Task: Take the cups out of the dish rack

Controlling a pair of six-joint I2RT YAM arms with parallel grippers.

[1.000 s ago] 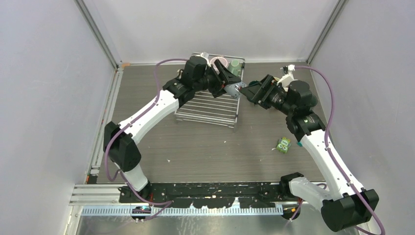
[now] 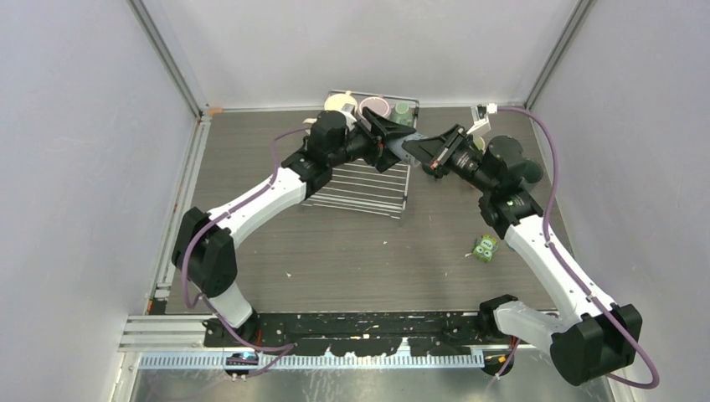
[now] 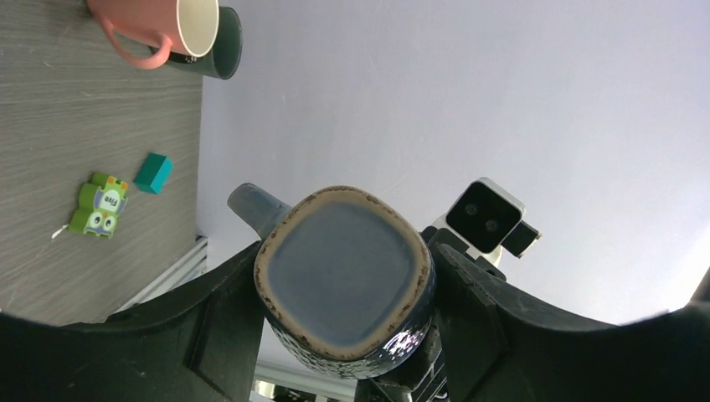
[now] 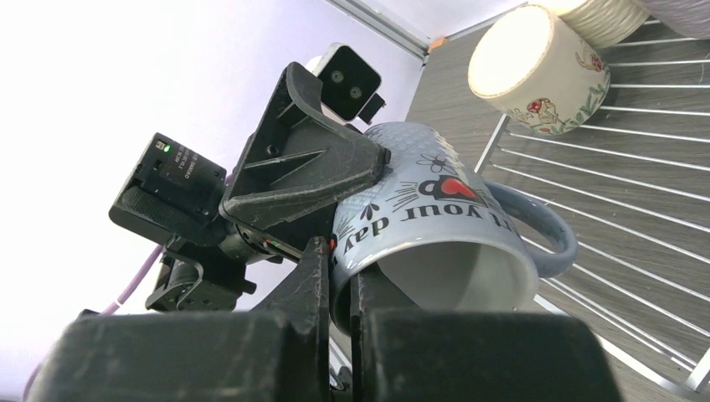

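Observation:
A blue-grey printed mug [image 4: 427,201] is held in the air above the right side of the dish rack [image 2: 356,199]. My left gripper is shut around the mug's body, whose flat base [image 3: 343,272] faces the left wrist camera. From the other side my right gripper is shut on the mug's rim, with one finger reaching inside the opening. The handle [image 4: 536,226] sticks out free of both grippers. At the rack's back stand a cream cup [image 2: 339,102], a pink cup [image 2: 374,106] and a green cup [image 2: 402,111]. A flower-patterned white cup [image 4: 548,75] also lies there.
On the table's right side are a pink mug [image 3: 155,21] and a dark green cup [image 3: 226,50]. A green owl toy [image 3: 100,205] and a teal block [image 3: 153,172] lie nearer the front. The front and left of the table are clear.
My right gripper has moved left to the mug's rim and shut on it. The left arm has shifted slightly, its gripper still around the mug.

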